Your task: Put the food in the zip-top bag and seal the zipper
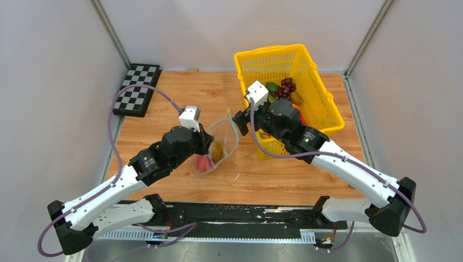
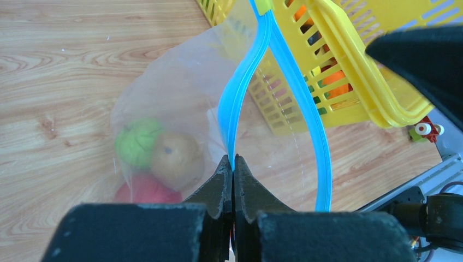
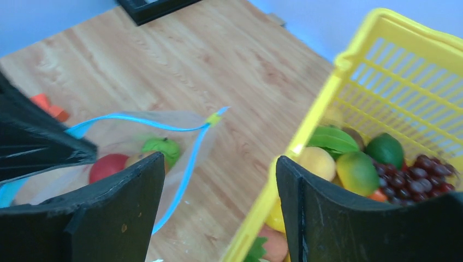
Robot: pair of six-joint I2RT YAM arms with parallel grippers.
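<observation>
The clear zip bag [image 2: 180, 98] with blue zipper [image 2: 318, 153] and yellow slider [image 3: 213, 119] holds red, tan and green food [image 2: 137, 143] on the table. My left gripper is shut on the bag's zipper edge, holding it upright. My right gripper is part open, with nothing seen between its fingers; it hangs to the right of the bag, at the yellow basket's near left rim, above bag height.
The yellow basket [image 1: 316, 109] of fruit and vegetables fills the back right. A checkerboard [image 1: 136, 87] lies back left. Bare wood [image 1: 273, 180] shows at front and middle back.
</observation>
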